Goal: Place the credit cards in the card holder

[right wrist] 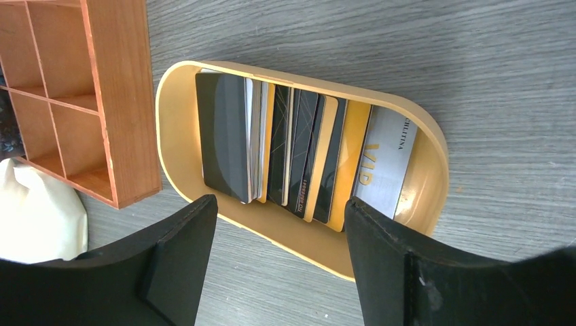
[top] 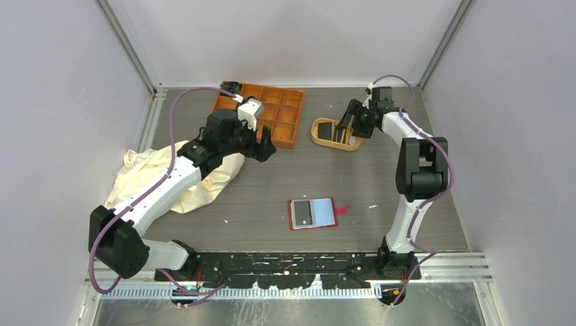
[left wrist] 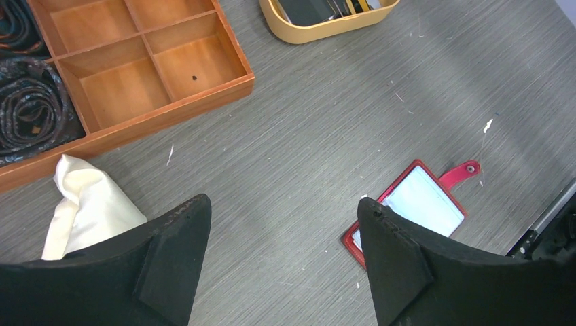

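Several cards (right wrist: 306,149) lean in a row inside a tan oval basket (right wrist: 429,139), a dark one at one end and a silvery one at the other. Over the near side of that basket my right gripper stands part open, nothing between its fingers. The red card holder (top: 290,214) lies opened out toward the front of the table, with a dark card and pale blue side showing and a red strap (top: 342,210) to its right. My left gripper is open and empty, above bare table; one finger covers part of the holder in the left wrist view.
A brown compartment box (top: 301,112) stands at the back, left of the basket, with dark rolled-up patterned neckties (left wrist: 30,109) in it. Cream cloth (top: 204,187) is heaped under the left arm. Bare table lies between basket and holder.
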